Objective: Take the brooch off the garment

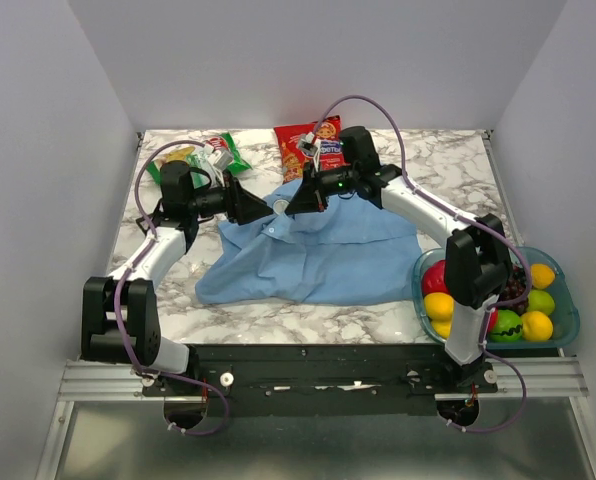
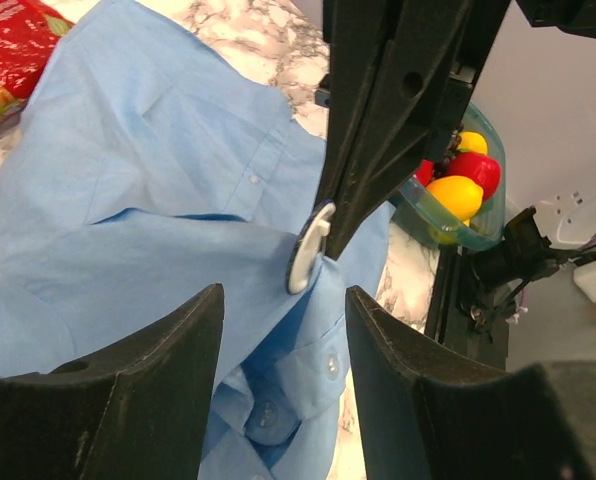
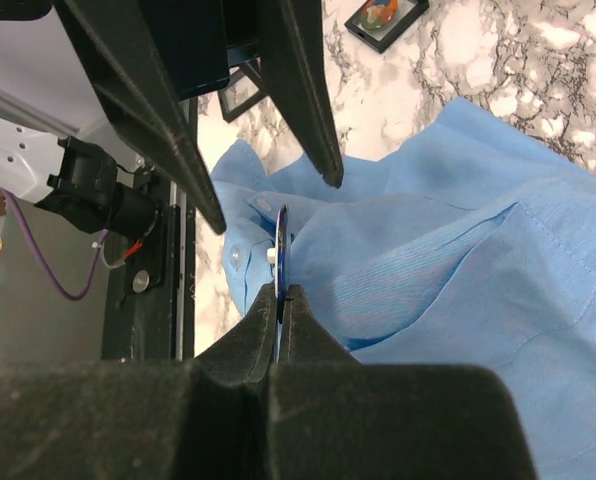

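The brooch (image 2: 303, 258), a thin pale disc, stands on edge at the raised top of the blue garment (image 1: 308, 265). My right gripper is shut on the disc's rim, which shows edge-on between its fingertips in the right wrist view. A small white piece sticks out from one face of the brooch (image 3: 282, 245). My left gripper stands open, its two fingers to either side of the brooch and nothing pinched between them. From above, the brooch (image 1: 280, 207) lies between both grippers' tips. Whether its pin is still through the cloth cannot be told.
Behind the garment lie a red snack bag (image 1: 290, 150) and a green one (image 1: 223, 150). A clear blue bowl (image 1: 568, 318) of fruit stands at the front right. Bare marble (image 1: 448, 165) shows at the back right.
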